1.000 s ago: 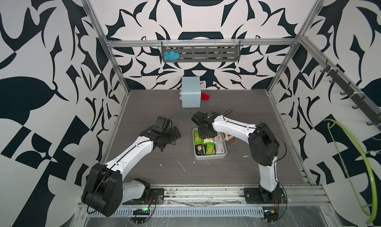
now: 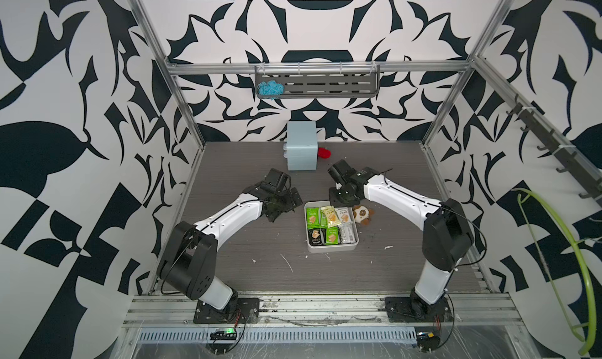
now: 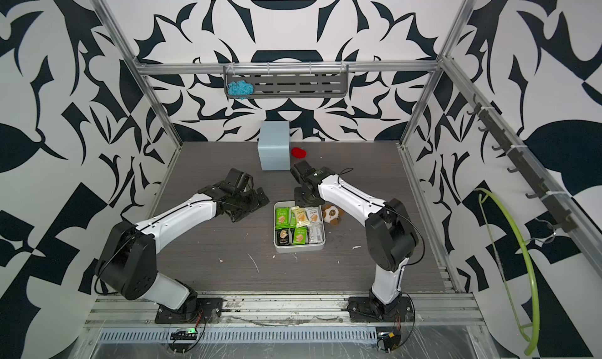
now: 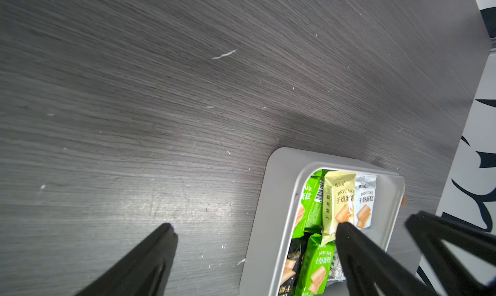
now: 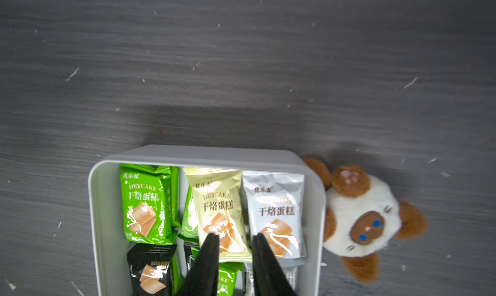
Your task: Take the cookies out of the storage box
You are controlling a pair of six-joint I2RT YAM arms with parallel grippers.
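The storage box (image 5: pixel 95 218), light grey with rounded corners, stands mid-table holding several wrapped cookies. In the right wrist view I see a green packet (image 5: pixel 146 205), a yellow packet (image 5: pixel 217 205), a white packet (image 5: pixel 275 213) and a black packet (image 5: pixel 150 270); more green ones lie partly covered. My right gripper is over the box, its fingers partly apart across the yellow packet's lower end; whether they touch it I cannot tell. To the box's left, my left gripper hangs open above the table, nothing between its fingers.
A brown and white plush toy (image 5: pixel 361 218) lies against the box's right side. Behind stand a blue-grey case (image 2: pixel 302 145) and a red item (image 2: pixel 323 152). A wall shelf (image 2: pixel 316 83) holds a blue bundle (image 2: pixel 271 88). Left and front table areas are clear.
The right arm has swung right and back across the box, uncovering the yellow packet, which sits tilted now. The left arm has moved right, closer to the box.
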